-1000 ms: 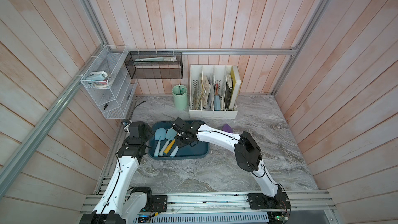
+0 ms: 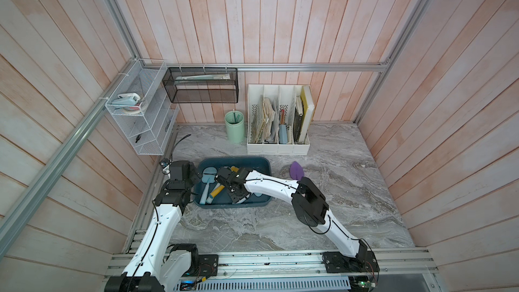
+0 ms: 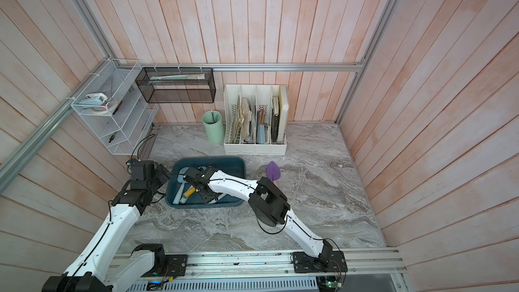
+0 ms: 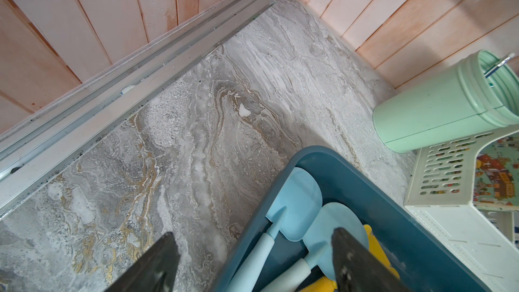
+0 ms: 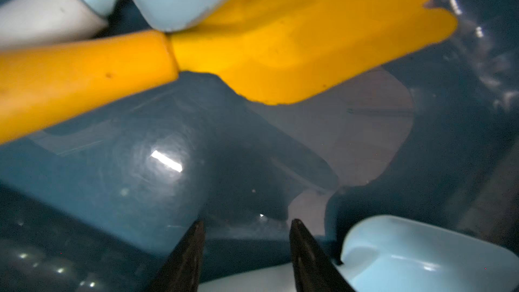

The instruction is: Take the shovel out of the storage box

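Observation:
The dark teal storage box [image 2: 263,163] holds several shovels. Two light blue shovels with white handles lie at its left end, one blue shovel [image 4: 294,200] nearest the wall. Beside them is a yellow shovel [image 5: 302,37]. A further light blue shovel [image 5: 438,259] lies at the bottom of the right wrist view, its white handle [image 5: 246,281] crossing between the fingers of my right gripper. That gripper is inside the box with its fingers apart; contact with the handle cannot be judged. My left gripper is open by the box's left end, holding nothing.
A purple shovel [image 2: 296,170] rests on the marble counter right of the box. Behind stand a green cup [image 2: 235,127] and a white file organizer [image 2: 278,148]. A wire rack [image 2: 146,113] hangs at left; the counter's right side is otherwise clear.
My right arm has shifted left and toward the front, lower over the box, hiding some handles there. More of the purple shovel is exposed. The left arm has barely moved.

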